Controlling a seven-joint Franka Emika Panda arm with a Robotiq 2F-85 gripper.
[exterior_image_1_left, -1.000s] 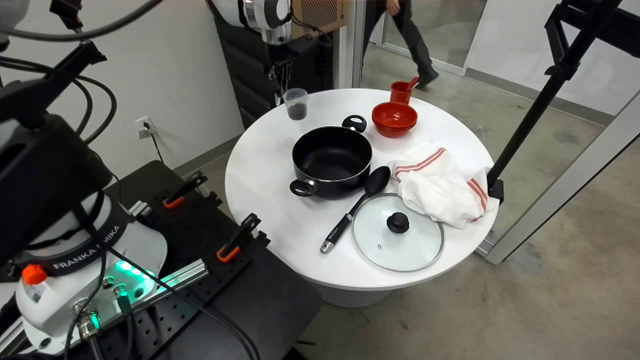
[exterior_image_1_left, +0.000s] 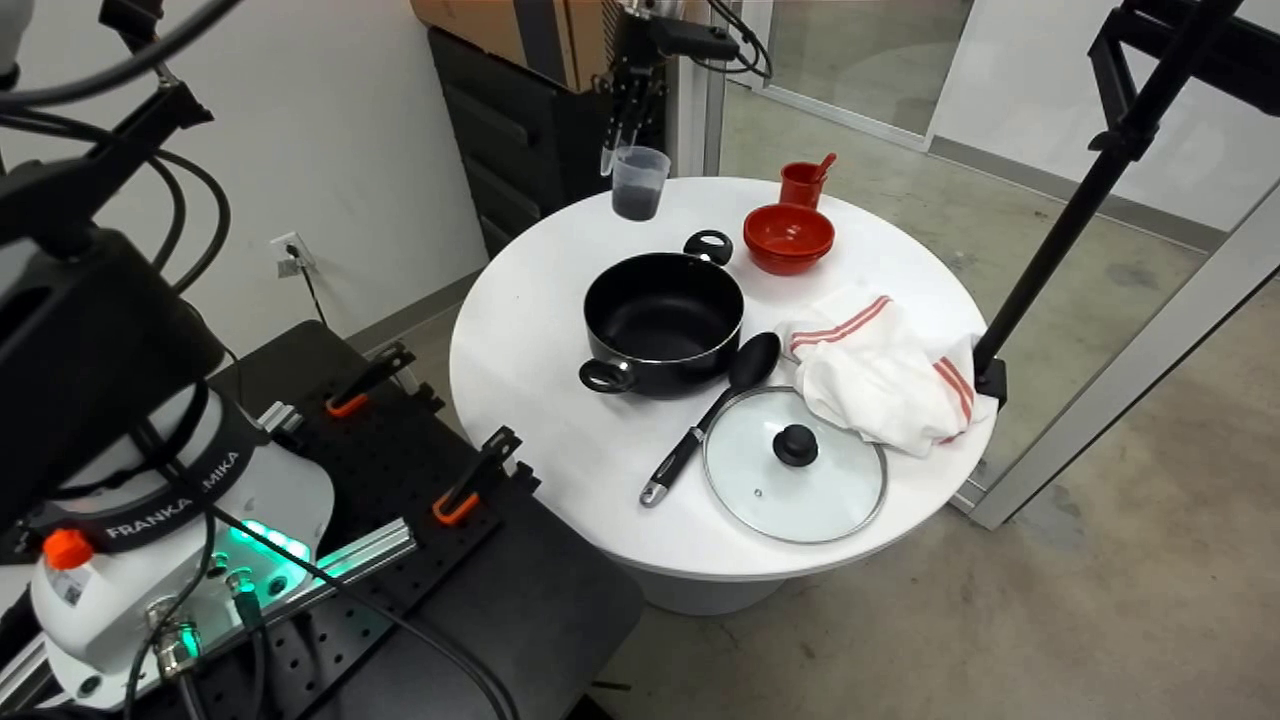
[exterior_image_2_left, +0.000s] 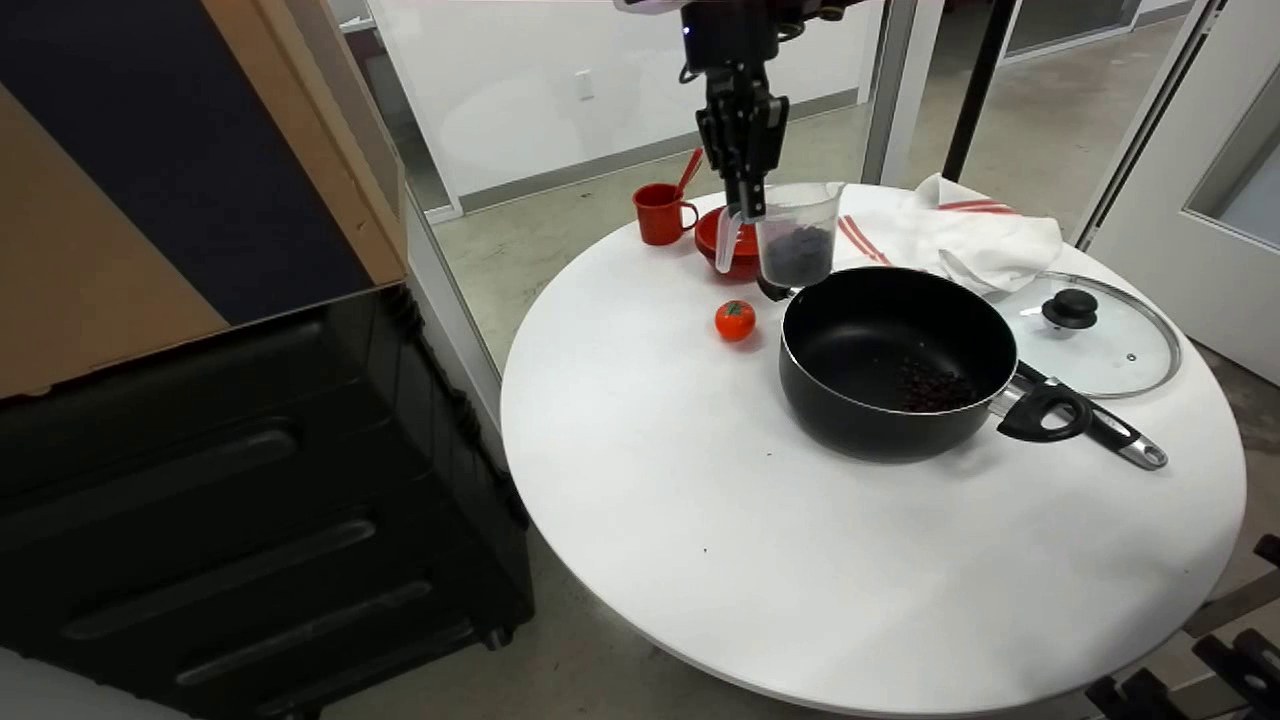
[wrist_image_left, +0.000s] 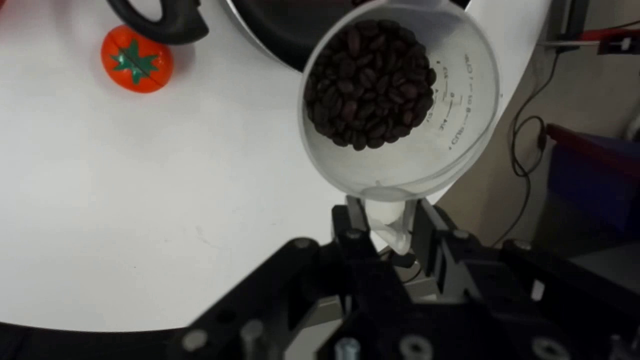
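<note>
A clear measuring cup (wrist_image_left: 462, 120) with dark brown beans (wrist_image_left: 369, 84) in its bottom hangs in the air, roughly upright. My gripper is shut on its handle, the fingers (wrist_image_left: 429, 234) on either side of it. In exterior view 2 the cup (exterior_image_2_left: 799, 234) appears beyond the black pot (exterior_image_2_left: 840, 390), near its far rim. Some dark beans (exterior_image_2_left: 933, 386) lie on the pot's floor. Exterior view 1 has the cup (exterior_image_1_left: 639, 180) over the far part of the table, behind the pot (exterior_image_1_left: 663, 314). That view hides the pot's beans.
A toy tomato (wrist_image_left: 137, 59) lies beside the pot. Red bowls (exterior_image_1_left: 788, 238) and a red mug (exterior_image_1_left: 801, 184) stand at the back. A black spoon (exterior_image_1_left: 708, 420), glass lid (exterior_image_1_left: 794, 466) and striped towel (exterior_image_1_left: 888, 374) occupy one side. The table's near part (exterior_image_2_left: 768, 576) in exterior view 2 is clear.
In exterior view 1 the gripper and cup have moved right and up, away from their lower place left of the pot. A person walking in the background has left the view.
</note>
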